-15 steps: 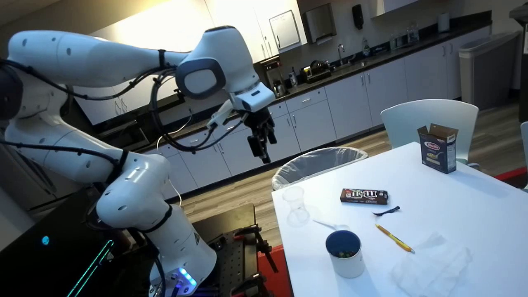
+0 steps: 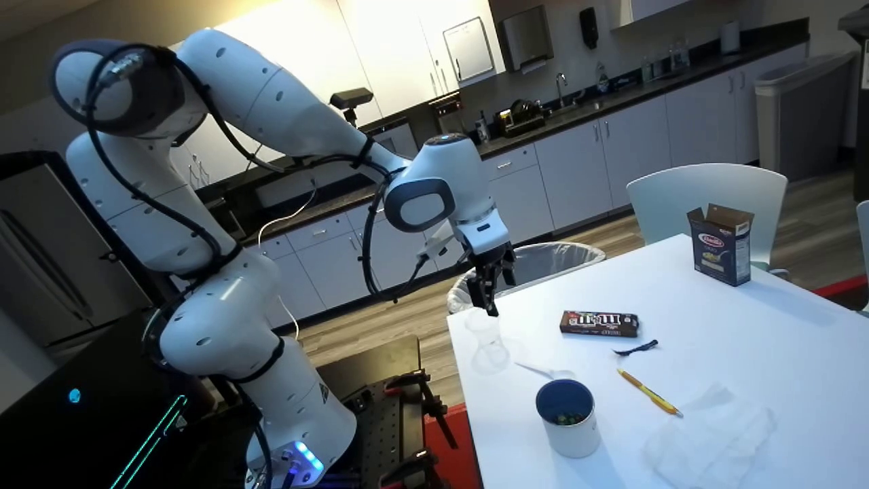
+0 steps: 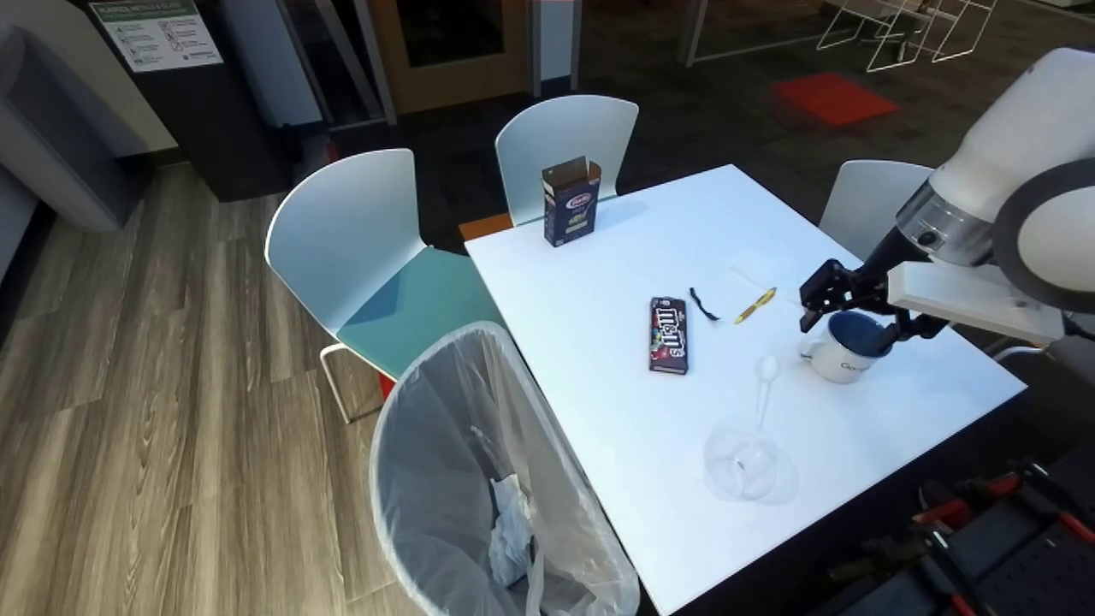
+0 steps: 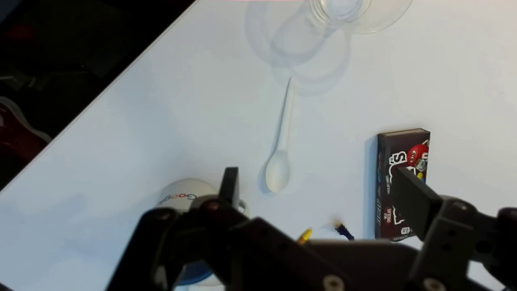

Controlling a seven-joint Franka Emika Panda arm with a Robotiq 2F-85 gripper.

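My gripper stands open above the white table [image 4: 194, 111], its fingers wide apart and nothing between them. On the table below, a white spoon [image 4: 278, 169] shows between the fingers in the wrist view. The white mug [image 2: 572, 436] with a dark blue inside holds something small and greenish; one finger partly covers it in the wrist view. A brown M&M's box [image 2: 599, 323] lies flat. The clear plastic cup [image 3: 749, 467] is near the table's edge. Beyond the spoon are a yellow pen [image 2: 649, 392] and a small dark fork-like piece [image 2: 637, 348].
A lined trash bin [image 3: 493, 482] stands against the table's edge. An opened blue Barilla box [image 2: 722, 244] is upright at the far corner. A crumpled clear plastic sheet [image 2: 713, 440] lies past the pen. Chairs [image 3: 349, 246] surround the table.
In exterior view 1 the arm has reached forward and down, bringing my gripper from beyond the bin to over the table's edge. The things on the table have not moved.
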